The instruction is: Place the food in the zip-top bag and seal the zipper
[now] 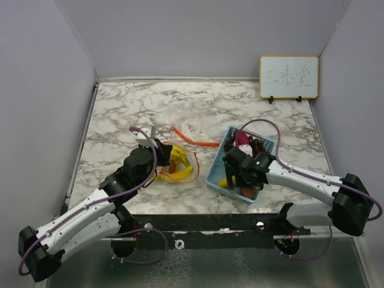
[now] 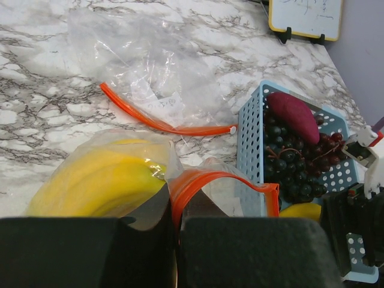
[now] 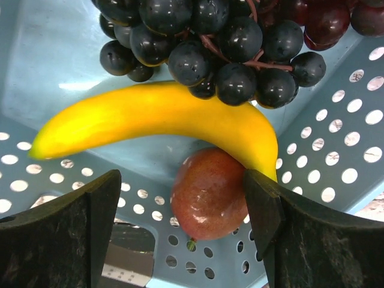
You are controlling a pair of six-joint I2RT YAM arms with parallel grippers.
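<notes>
A clear zip bag (image 2: 90,174) with an orange rim lies open, yellow fruit inside; in the top view an orange-brown item (image 1: 172,167) is in it too. My left gripper is shut on the bag's orange edge. Over the front of the blue basket (image 1: 212,175), my right gripper (image 1: 234,182) stands open, nothing held. The right wrist view shows a banana (image 3: 150,111) and a round red fruit (image 3: 210,195) between and beyond its spread fingers. Dark grapes (image 3: 237,39) lie further back, with a purple-red item (image 2: 294,117) at the basket's far end.
A second clear bag (image 2: 150,66) with an orange zipper (image 1: 192,141) lies flat behind the open one. At the back right stands a small whiteboard (image 1: 289,77). Bare marble table (image 1: 156,99) spreads across the back and left.
</notes>
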